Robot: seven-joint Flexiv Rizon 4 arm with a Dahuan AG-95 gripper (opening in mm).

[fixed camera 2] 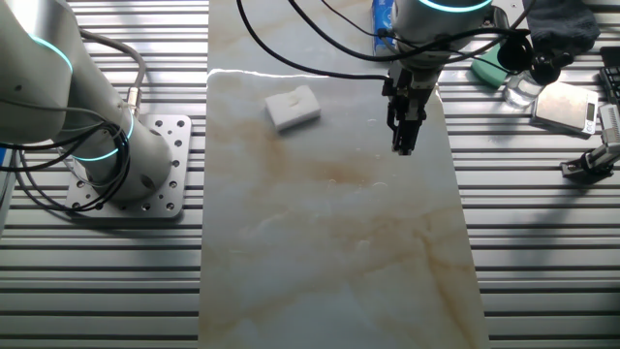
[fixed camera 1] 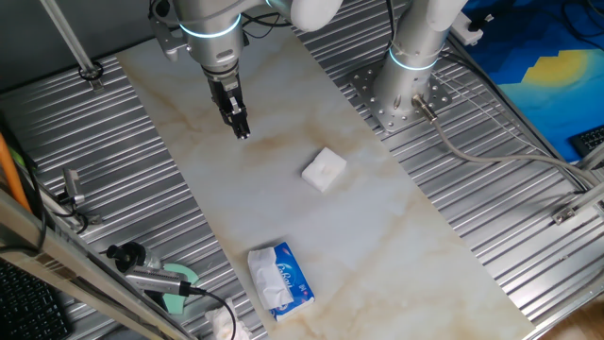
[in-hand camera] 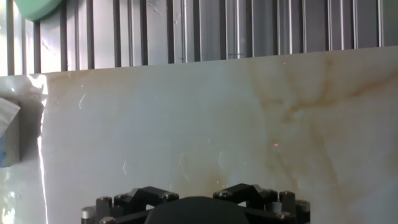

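Observation:
My gripper hangs over the marble-patterned board, its fingers pointing down. In the wrist view, its two black fingers stand apart at the lower edge, and board shows between them; a dark rounded part covers the space below. Nothing is visible held there. A small white block lies on the board, off to one side of the gripper. The second exterior view shows this block left of the gripper, clear of it.
A blue-and-white tissue pack lies near the board's edge; its side shows at the wrist view's left. Ribbed metal decking surrounds the board. A green item and a small scale sit beyond the edge. Much of the board is bare.

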